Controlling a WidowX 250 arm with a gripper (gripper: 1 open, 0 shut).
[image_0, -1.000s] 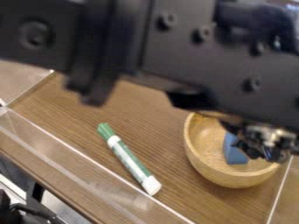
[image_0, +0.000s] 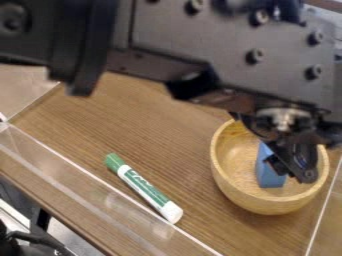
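A wooden bowl (image_0: 239, 185) sits on the right of the table with a blue block (image_0: 269, 172) inside it. My gripper (image_0: 290, 160) reaches down into the bowl at the block's right side. It is open, though its fingers are dark and partly hidden, and the block is partly covered by them. A green-and-white marker (image_0: 143, 188) lies on the table to the left of the bowl.
The wooden table (image_0: 120, 130) is clear around the marker and at the left. A transparent edge runs along the front left. The robot arm fills the top of the view.
The arm has shifted upward in the view and shows less of its body. The bowl and block look to be in the same places, but the marker has turned slightly.
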